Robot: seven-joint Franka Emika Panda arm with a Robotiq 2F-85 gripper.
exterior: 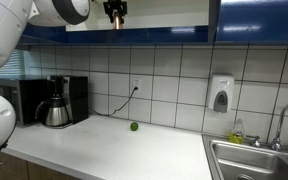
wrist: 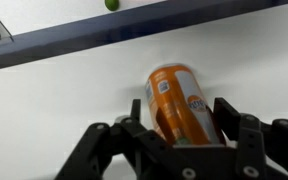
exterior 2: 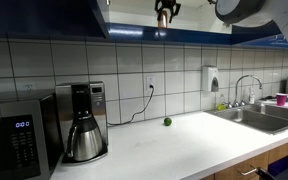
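An orange can-like container point(wrist: 179, 105) with a white and blue label stands between the fingers of my gripper in the wrist view. A narrow pale gap shows between the left finger and the container; on the right side they look close or touching. The fingers are part open. In exterior view 1 the container point(exterior: 118, 22) is at the front of the high shelf point(exterior: 162, 22), below my gripper point(exterior: 115, 8). Exterior view 2 also shows the container point(exterior 2: 164, 19) up there. Whether its base rests on the shelf cannot be made out.
A blue edge point(exterior: 169, 34) runs along the shelf front. Far below, a small green object point(exterior: 134, 126) lies on the white counter point(exterior: 104, 150), which is mostly clear. A coffee maker point(exterior 2: 85, 120) and microwave point(exterior 2: 19, 140) stand left; a sink point(exterior: 249, 160) is right.
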